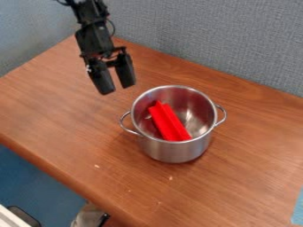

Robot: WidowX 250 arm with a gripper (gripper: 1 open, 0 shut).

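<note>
A steel pot (173, 152) with two loop handles stands on the wooden table right of centre. Inside it lies a red object (171, 123), long and tilted. My black gripper (115, 82) hangs over the table behind and left of the pot, apart from it, its fingers open with nothing visible between them.
Bare wooden table (59, 115) fills the left and front, with free room at the right too. Grey padded walls (225, 40) bound the back. Below the table's front-left edge are a blue floor and some objects at the bottom corner.
</note>
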